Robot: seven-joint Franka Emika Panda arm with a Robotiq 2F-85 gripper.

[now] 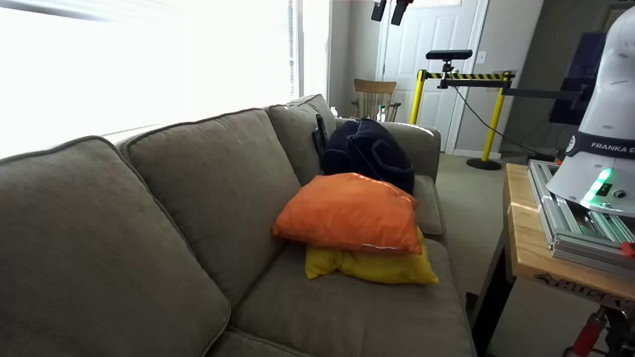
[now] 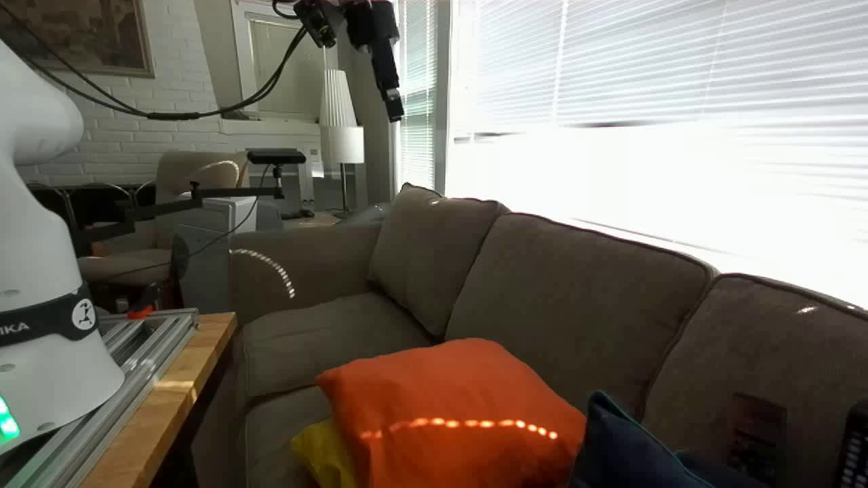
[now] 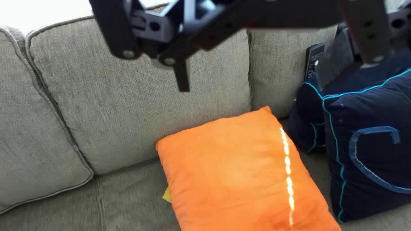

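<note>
High above the sofa my gripper (image 1: 389, 13) stands open, its two fingertips apart with only air between them. In the wrist view the gripper spans the top of the picture, clear of everything below. An orange pillow (image 1: 348, 211) lies on the sofa seat, partly on top of a yellow pillow (image 1: 378, 266). Only a small corner of the yellow pillow (image 3: 166, 195) shows in the wrist view. Beside the orange one is a dark blue pillow (image 3: 371, 165) with bright blue piping.
The grey-brown sofa (image 1: 196, 178) runs along a bright window. A dark remote-like object (image 3: 315, 57) leans on the backrest by the blue pillow. The robot base stands on a wooden table (image 1: 524, 238) across from the sofa. Seat space beside the pillows (image 2: 333, 333) is bare.
</note>
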